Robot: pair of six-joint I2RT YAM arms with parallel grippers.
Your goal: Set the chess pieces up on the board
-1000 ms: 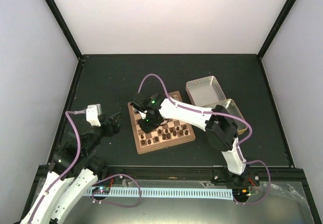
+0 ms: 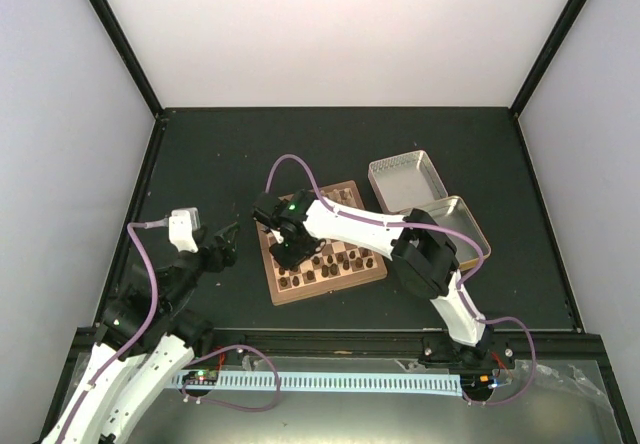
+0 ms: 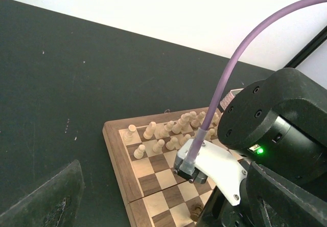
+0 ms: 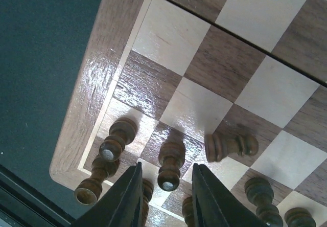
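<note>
The wooden chessboard [image 2: 327,287] sits mid-table, pale pieces [image 3: 149,130] upright at its far side, dark pieces on the near side. In the right wrist view my right gripper points down over the near-left corner, fingers parted around the lower area by an upright dark pawn [image 4: 168,178]; whether they touch anything is unclear. A dark piece [image 4: 230,146] lies on its side to the right; other dark pieces stand around. My left gripper [image 2: 225,239] stands open left of the board, its fingers at the bottom corners of the left wrist view.
Two trays [image 2: 404,169] lie at the board's right, the nearer one partly behind my right arm. The dark table [image 2: 215,139] is free at the back and left. The right arm covers much of the board in the top view.
My right gripper and arm have shifted slightly left over the board since about a second ago. The left arm shows little change.
</note>
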